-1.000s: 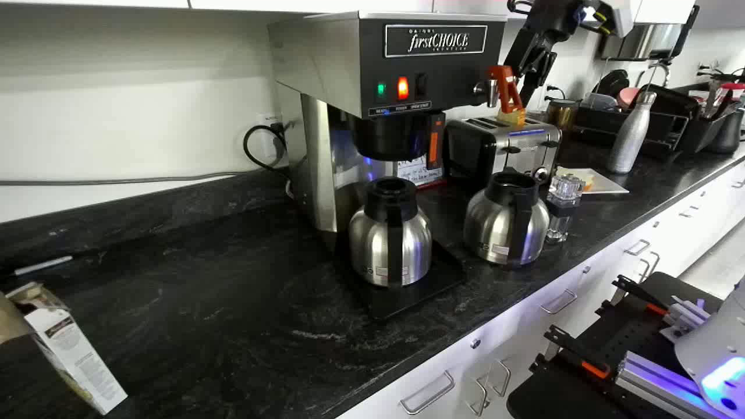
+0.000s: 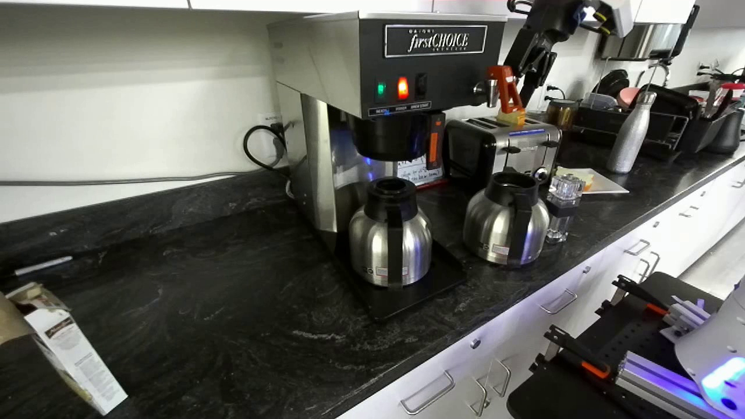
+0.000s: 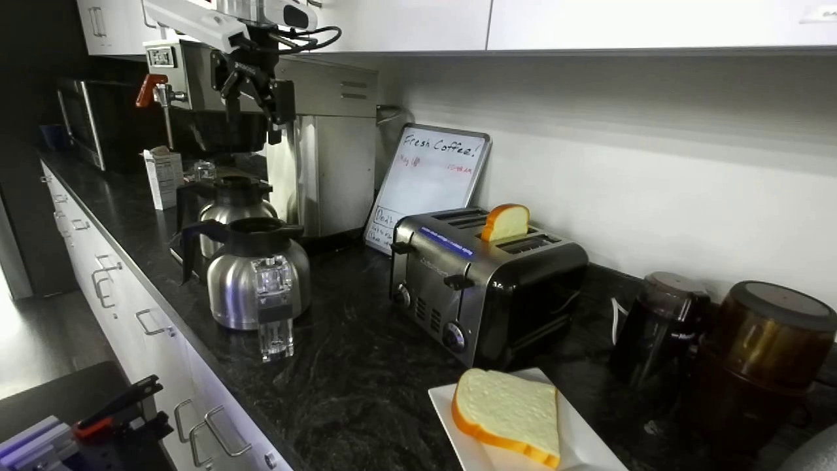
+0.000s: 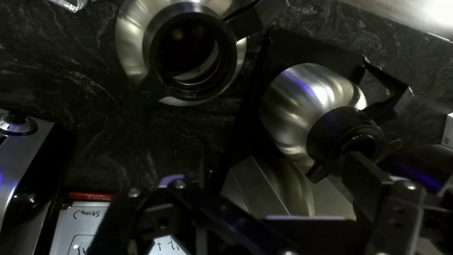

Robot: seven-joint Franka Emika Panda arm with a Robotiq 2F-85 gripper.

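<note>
High beside the coffee maker (image 2: 314, 63), my gripper (image 3: 255, 118) points downward with its fingers apart and nothing between them. Below, in the wrist view, one steel carafe (image 4: 314, 97) rests on the machine's black base, under the brew basket (image 2: 387, 136). A second carafe (image 2: 506, 220), its top uncovered, stands on the counter between the machine and the toaster. The steel toaster (image 3: 471, 275) has a bread slice (image 3: 506, 223) sticking up from one slot. Another slice (image 3: 506, 412) lies on a white plate (image 3: 584, 447).
A clear grinder (image 3: 274, 310) stands close to the second carafe. Behind the toaster leans a whiteboard (image 3: 431, 173). An orange-handled tap (image 2: 504, 87) juts from the machine near my arm. Cabinets (image 3: 628, 23) hang overhead. Left of the machine, the counter (image 2: 209, 300) is largely bare.
</note>
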